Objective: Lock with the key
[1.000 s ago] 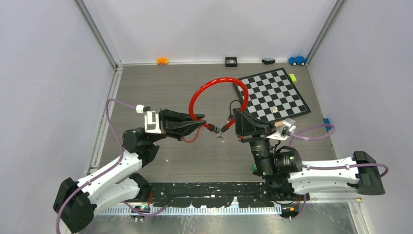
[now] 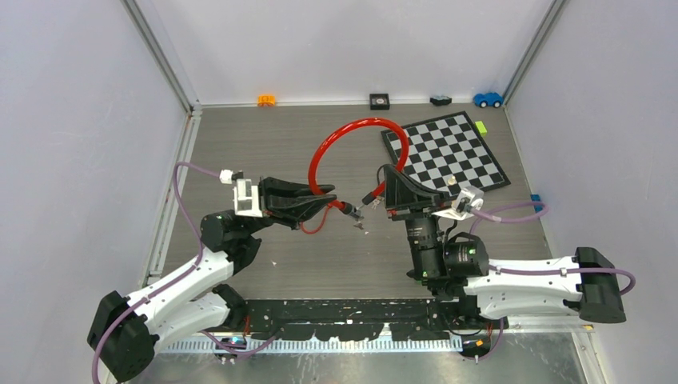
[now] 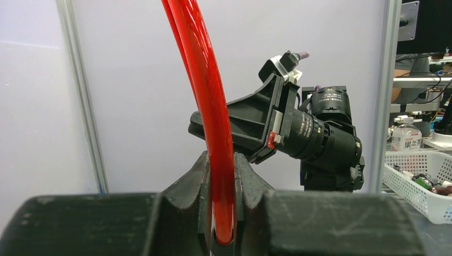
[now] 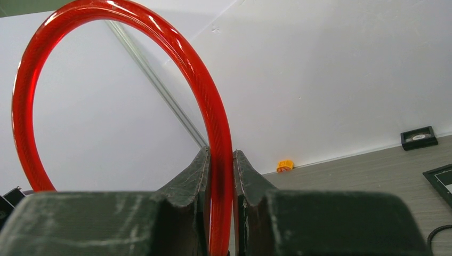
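Note:
A red cable lock (image 2: 357, 122) arches between the two arms, its dark lock end (image 2: 348, 210) at my left gripper and the other end (image 2: 369, 197) at my right, a small gap between them. My left gripper has its fingers around the red tube. My right gripper is shut on the tube's other side. Small metal pieces, possibly keys (image 2: 360, 225), show below the lock end; too small to tell.
A chessboard (image 2: 445, 153) lies at the back right. Small toys line the back wall, among them an orange piece (image 2: 266, 100) and a blue car (image 2: 488, 99). The left part of the table is clear.
My right gripper has moved up the view, away from the lock end, and the red arch has risen with it. The gap between the two ends has widened slightly. The left arm looks still.

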